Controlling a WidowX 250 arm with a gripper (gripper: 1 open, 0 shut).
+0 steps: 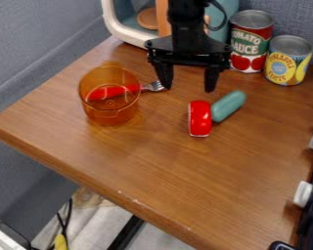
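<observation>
My black gripper [188, 76] hangs over the back of the wooden table, its two fingers apart with nothing seen between them. Below and to its right lie a red cylinder [200, 119] and a teal rounded piece [229, 104]. To its left stands an orange transparent cup [110, 109], with a fork [153, 86] with a red handle lying at it, reaching out to the right.
At the back stand a tomato can [249, 51], a yellow can [288, 68] and a white and teal toy box [125, 21]. A dark appliance with white knobs [304, 215] lines the right edge. The front of the table [159, 176] is clear.
</observation>
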